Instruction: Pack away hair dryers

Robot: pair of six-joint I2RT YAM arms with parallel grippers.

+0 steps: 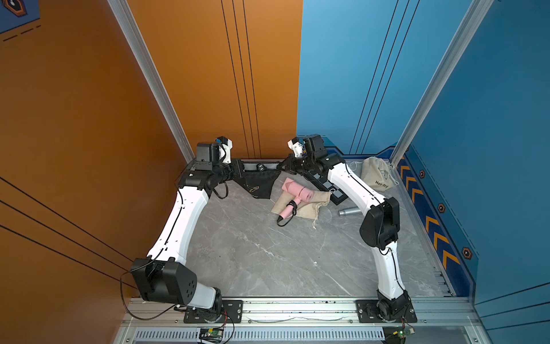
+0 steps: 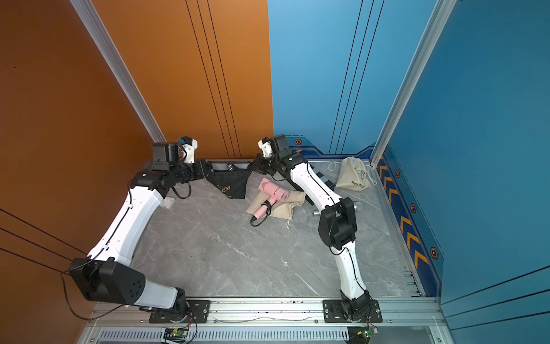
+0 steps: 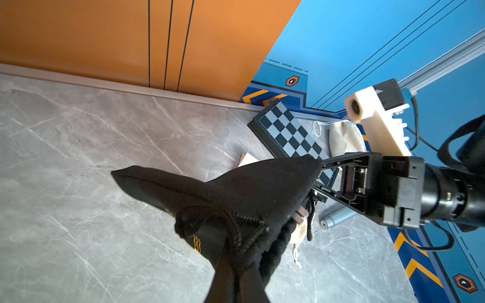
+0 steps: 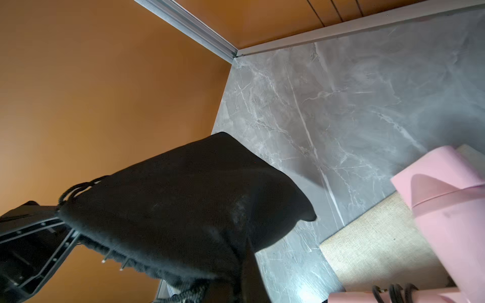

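Note:
A black drawstring bag [image 1: 260, 183] hangs stretched above the table, mouth up. One side of its rim is pinched by my left gripper [image 1: 240, 167], which is shut on the cloth. The other side is held by my right gripper [image 1: 282, 166], also shut. In the left wrist view the bag [image 3: 262, 197] spans to the right gripper. The inside of the bag is mostly hidden. On the table, a pink hair dryer [image 1: 299, 191] with its cord wrapped round the handle lies on a flat beige bag [image 1: 320, 200], right of the black one.
A checkered board [image 3: 290, 128] lies behind the right arm. Farther right stands a full-looking beige "Hair Dry" bag [image 1: 376, 173]. A silver cylinder [image 1: 348, 211] lies near the right forearm. The table's front and middle [image 1: 275, 252] are clear.

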